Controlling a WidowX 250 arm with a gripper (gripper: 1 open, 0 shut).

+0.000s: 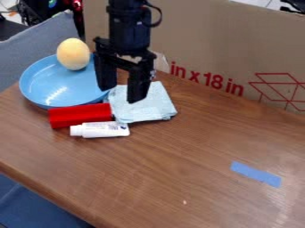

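Note:
My black gripper (121, 85) hangs open over the right side of a blue plate (52, 85) and the top of a folded pale-blue cloth (145, 109); nothing shows between its fingers. A yellow egg-like object (73, 52) sits at the plate's back edge. In front of the plate lies a red block (77, 116), with a white tube (98, 130) just nearer to the viewer.
A cardboard box (234, 53) walls off the back of the wooden table (167, 178). A strip of blue tape (255, 175) lies at the right. The front and right of the tabletop are otherwise clear. A blue-grey surface borders the left.

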